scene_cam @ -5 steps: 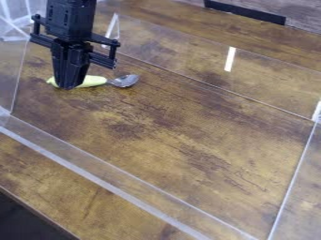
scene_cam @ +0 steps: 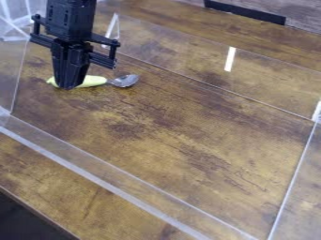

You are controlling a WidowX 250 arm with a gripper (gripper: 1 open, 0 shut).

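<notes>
My black gripper (scene_cam: 69,77) is at the upper left, its fingertips low over a pale green object (scene_cam: 93,82) that lies on the wooden surface and is partly hidden behind them. A silver spoon-like piece (scene_cam: 124,81) lies at that object's right end. The gripper looks shut; whether anything is between its fingertips is hard to tell at this size.
Clear plastic walls surround the wooden work area (scene_cam: 175,141) on the sides in view. The middle and right of the area are bare. A dark strip (scene_cam: 245,14) sits along the back at top right.
</notes>
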